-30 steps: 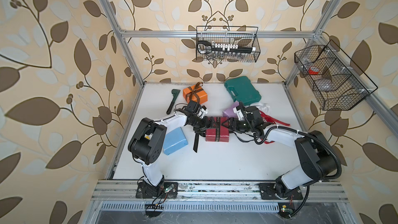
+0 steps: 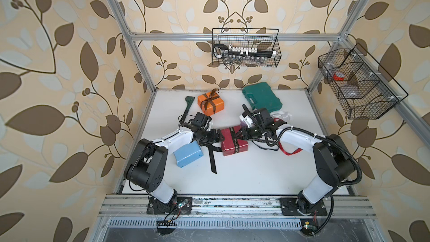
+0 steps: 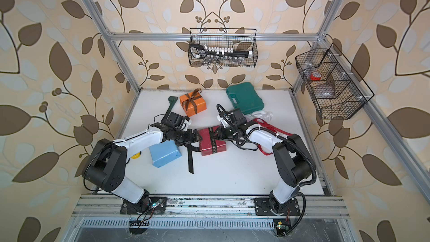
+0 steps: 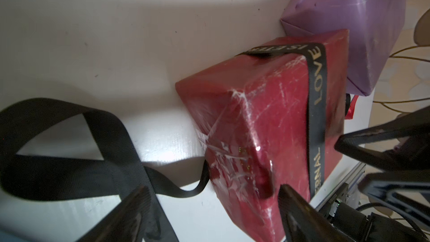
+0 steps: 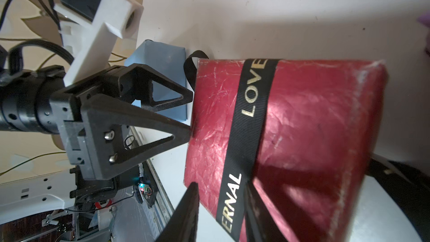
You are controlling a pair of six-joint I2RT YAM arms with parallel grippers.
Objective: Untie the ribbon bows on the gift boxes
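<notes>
The red box (image 2: 229,148) lies mid-table with a flat black lettered ribbon (image 5: 244,121) across its top; no bow shows there. A black ribbon tail (image 4: 107,139) loops out on the table to its left. My left gripper stands open at the box's left side, nothing held between its fingers. Above the box's ribbon is my right gripper, its fingers a little apart on either side of the strip; whether they touch it I cannot tell. The orange box (image 2: 211,103) at the back carries a brown ribbon bow (image 2: 214,93).
A blue box (image 2: 188,153) lies left of the red one, under the left arm. A purple box (image 4: 347,22) sits behind the red box. Red ribbon (image 2: 291,151) lies to the right, a green case (image 2: 262,96) at the back. The table's front is clear.
The right gripper came left over the red box. The left gripper shifted left. The red box turned slightly, and its left ribbon tail now extends farther toward the front.
</notes>
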